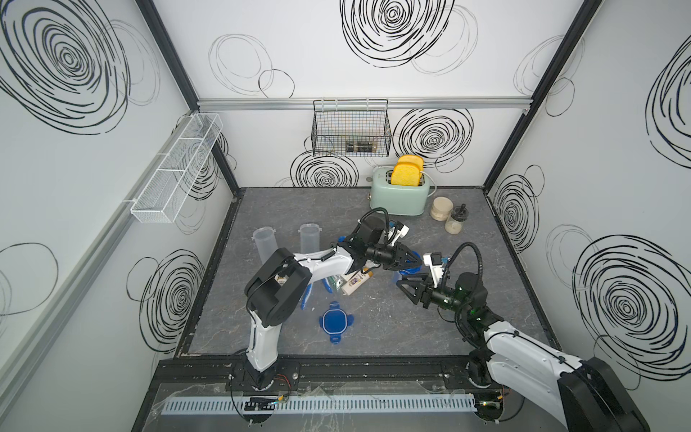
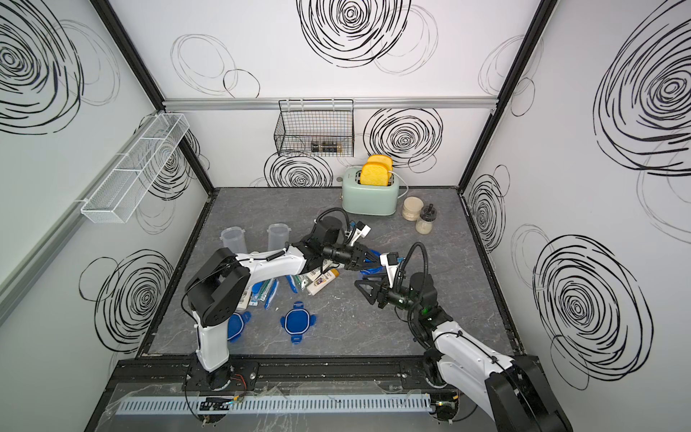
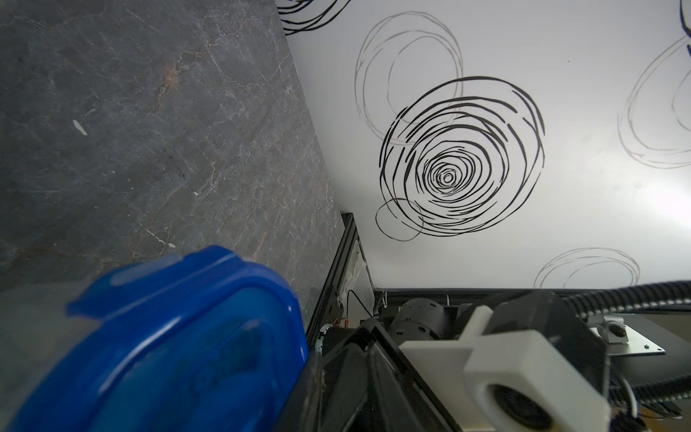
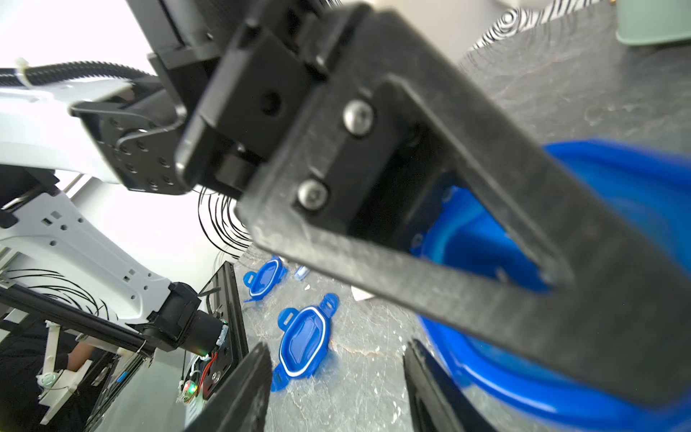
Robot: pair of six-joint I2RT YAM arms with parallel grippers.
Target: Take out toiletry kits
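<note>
My left gripper (image 1: 405,260) reaches over a blue-rimmed container (image 3: 216,345) right of the toiletry items (image 2: 320,284); its fingertip spread is unclear. In the right wrist view its black frame fills the middle, against the blue container (image 4: 612,187). My right gripper (image 1: 409,288) is just in front and right, at the container; its two fingers show at the bottom of the right wrist view, and what lies between their tips is unclear. Blue lids (image 2: 297,322) lie at the front, and translucent containers (image 1: 309,237) stand behind the toiletries.
A green toaster (image 1: 399,201) with yellow slices stands at the back, beside two jars (image 1: 453,223). A black wire basket (image 1: 351,133) hangs on the back wall and a white rack (image 1: 172,172) on the left wall. The right front table is partly clear.
</note>
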